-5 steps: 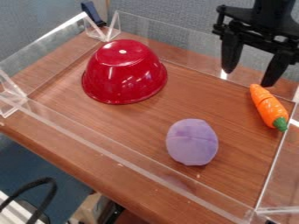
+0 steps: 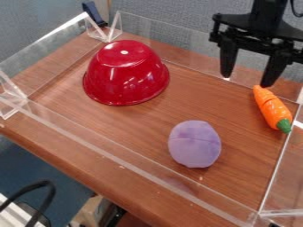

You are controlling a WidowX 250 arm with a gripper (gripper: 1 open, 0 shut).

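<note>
My black gripper (image 2: 246,74) hangs at the upper right, its two fingers spread wide with nothing between them. Just below its right finger lies an orange toy carrot (image 2: 271,107) with a green tip. An upturned red bowl (image 2: 126,73) sits at the upper left of the wooden table, and a lilac ball (image 2: 194,144) rests toward the lower middle.
Clear plastic walls border the wooden surface (image 2: 119,142) on several sides. The middle between bowl, ball and carrot is bare. A black cable and some small objects are outside the wall at the lower left.
My gripper has shifted very slightly; the bowl, ball and carrot have not moved.
</note>
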